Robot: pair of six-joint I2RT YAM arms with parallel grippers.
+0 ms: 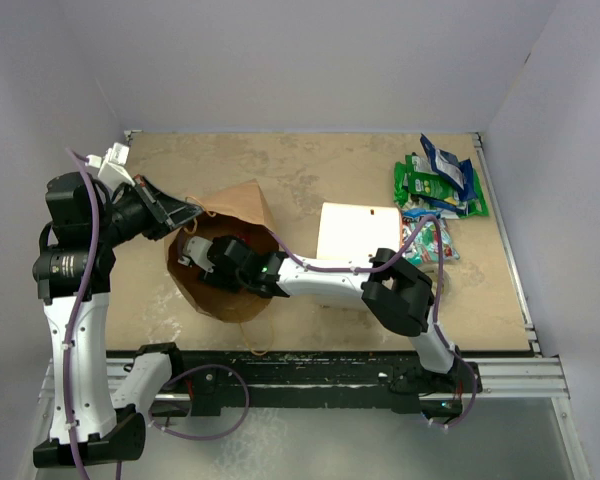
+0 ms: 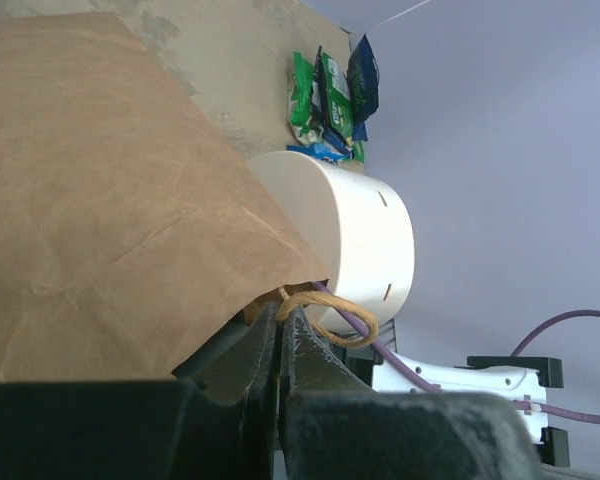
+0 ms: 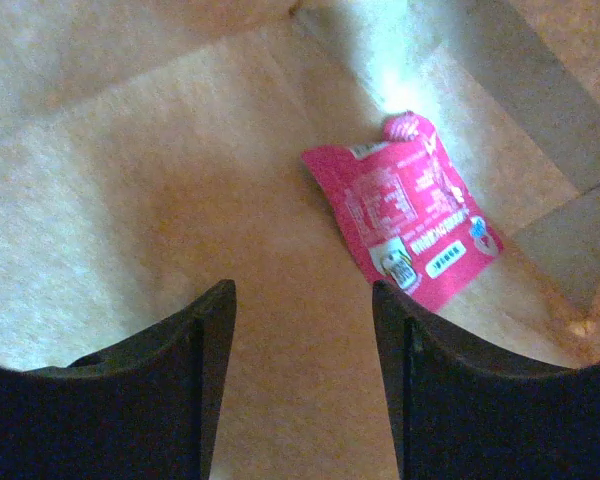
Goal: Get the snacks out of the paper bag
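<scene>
The brown paper bag (image 1: 242, 203) lies on its side at the left, its mouth facing the front. At its upper left rim, my left gripper (image 1: 196, 209) is shut on the bag's twisted handle (image 2: 332, 302), which loops out from the fingertips in the left wrist view. My right gripper is inside the bag, fingers apart with nothing between them. A pink snack packet (image 3: 410, 215) rests on the paper ahead, just beyond the right-hand finger. In the top view the arm and bag wall mostly hide that packet.
Green and blue snack bags (image 1: 440, 180) are heaped at the back right, with a colourful packet (image 1: 430, 240) in front of them. A white cylinder (image 1: 358, 232) stands mid-table behind the right arm. Behind the bag the table is clear.
</scene>
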